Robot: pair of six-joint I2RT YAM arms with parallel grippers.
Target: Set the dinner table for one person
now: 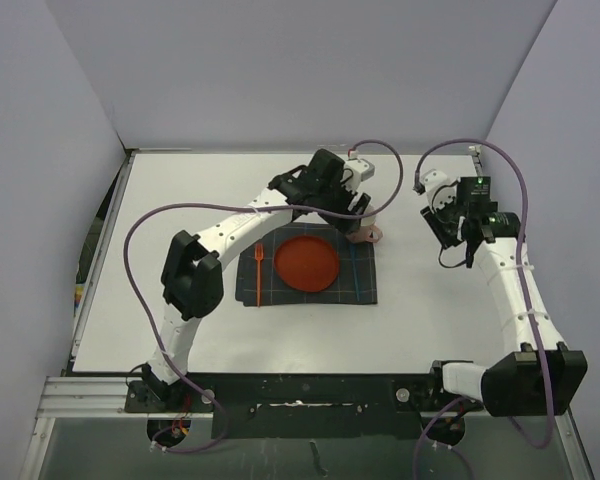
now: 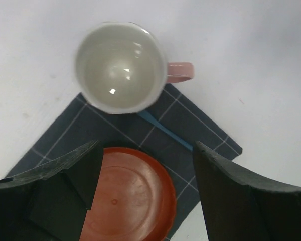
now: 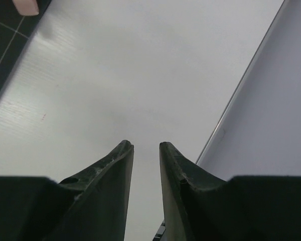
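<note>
A dark checked placemat point(image 1: 326, 294) holds an orange plate point(image 1: 306, 264), an orange fork point(image 1: 259, 275) at its left and a blue utensil point(image 2: 165, 130) at its right. A pink cup point(image 2: 119, 68) with white inside and pink handle stands at the mat's upper right, partly hidden in the top view by my left gripper point(image 1: 348, 210), which hovers over that corner with fingers apart and empty. My right gripper point(image 1: 440, 223) is over bare table right of the mat; in the right wrist view its fingers point(image 3: 110, 175) have a gap with nothing between them.
The white table point(image 1: 170, 280) is clear around the mat. Grey walls point(image 1: 540, 150) bound it at back and sides, the right one close to my right arm.
</note>
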